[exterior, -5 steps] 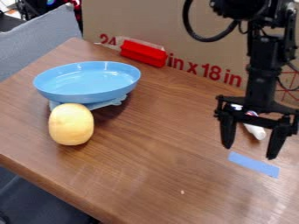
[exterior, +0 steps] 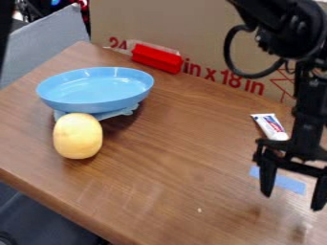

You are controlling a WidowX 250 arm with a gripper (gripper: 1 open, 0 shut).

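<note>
My black gripper (exterior: pixel 293 190) is low over the right side of the wooden table, its two fingers apart with nothing visible between them, near a strip of blue tape (exterior: pixel 257 173). A white tube with red and blue print (exterior: pixel 270 125) lies just behind it. At the left a blue bowl (exterior: pixel 96 88) rests on a pale blue support (exterior: pixel 121 114), with a yellow potato-like object (exterior: pixel 78 139) in front of it.
A red box (exterior: pixel 157 58) stands at the back before a cardboard panel (exterior: pixel 193 33). The middle and front of the table (exterior: pixel 153 182) are clear. The table's edge runs along the left.
My gripper has moved right and down, toward the front of the table, uncovering more of the white tube behind it. The other objects have stayed put.
</note>
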